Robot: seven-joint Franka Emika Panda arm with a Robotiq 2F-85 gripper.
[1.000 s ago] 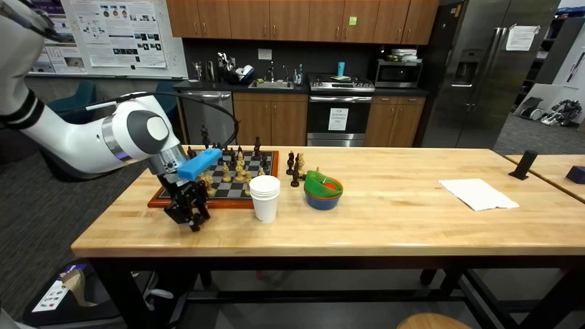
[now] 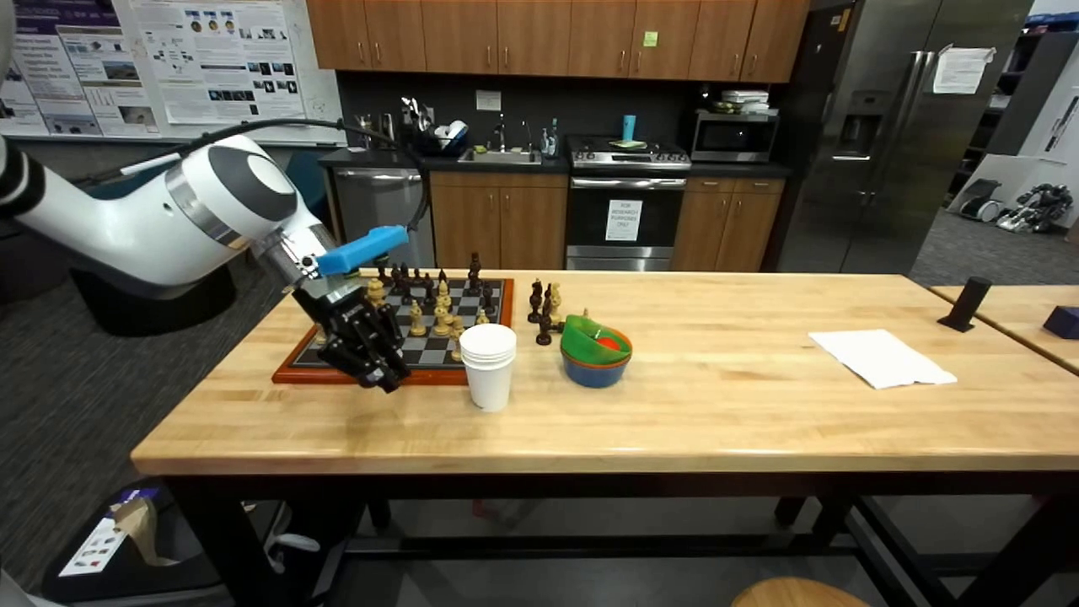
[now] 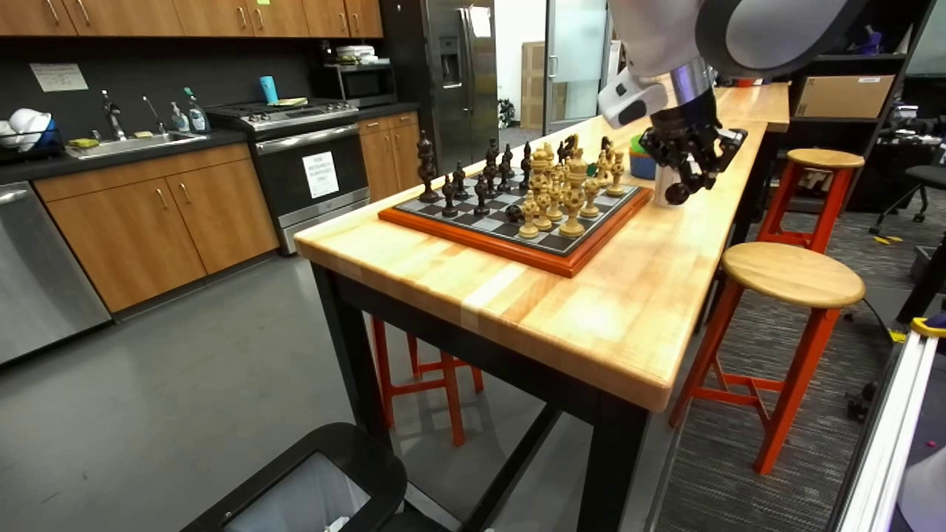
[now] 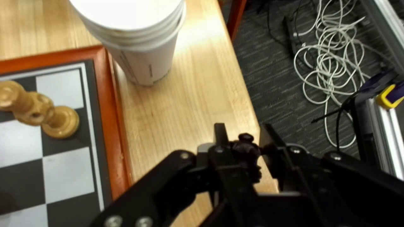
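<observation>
My gripper is shut on a dark chess piece (image 4: 248,151), whose knobbed top shows between the fingers in the wrist view. In exterior view 2 a round dark end of the piece (image 3: 678,193) sticks out below the gripper (image 3: 696,182). Exterior view 1 has the gripper (image 2: 384,376) above the table, at the front edge of the chessboard (image 2: 430,375). Light and dark pieces stand on that board, among them a light piece (image 4: 60,121) close to the red-brown border. One dark piece (image 3: 514,213) looks low or lying on the board.
Stacked white paper cups (image 2: 490,369) stand just right of the gripper, near the board's corner. Beyond them are nested bowls (image 2: 594,373) and several dark and light pieces (image 2: 544,329) off the board. The table's right side is mostly clear, with a white sheet (image 2: 880,358).
In exterior view 1, my gripper has moved up and slightly right, from over the bare table in front of the board towards the board's edge. The cups and bowls have stayed put.
</observation>
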